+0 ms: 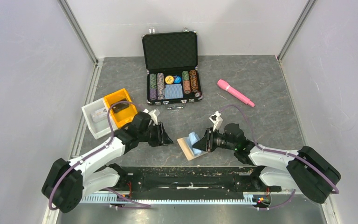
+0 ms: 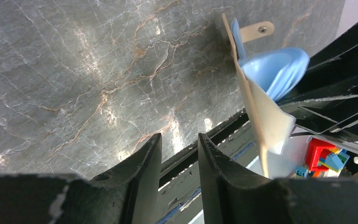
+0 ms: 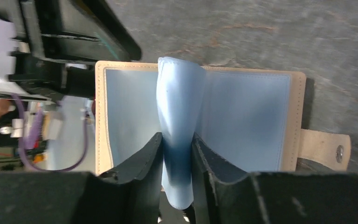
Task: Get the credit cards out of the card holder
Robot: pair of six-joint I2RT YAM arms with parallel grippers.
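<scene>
The card holder (image 1: 184,148) is held open, tilted up off the table, by my right gripper near the table's front, beige cover around pale blue sleeves. In the right wrist view, the card holder (image 3: 294,112) shows a bunched blue sleeve (image 3: 179,102) rising between the fingers of my right gripper, which is part open around it. Whether cards are inside the sleeves cannot be made out. My left gripper (image 1: 170,141) hovers just left of the holder, apart from it. In the left wrist view that left gripper is part open, only bare table showing between its fingers, and the holder's beige cover (image 2: 251,107) stands edge-on to the right.
A white tray (image 1: 87,115) and a yellow tray (image 1: 110,99) with a dark item inside stand at left. An open black poker-chip case (image 1: 171,49) is at the back, a pink microphone (image 1: 235,93) at right. Clear table lies between these and the holder.
</scene>
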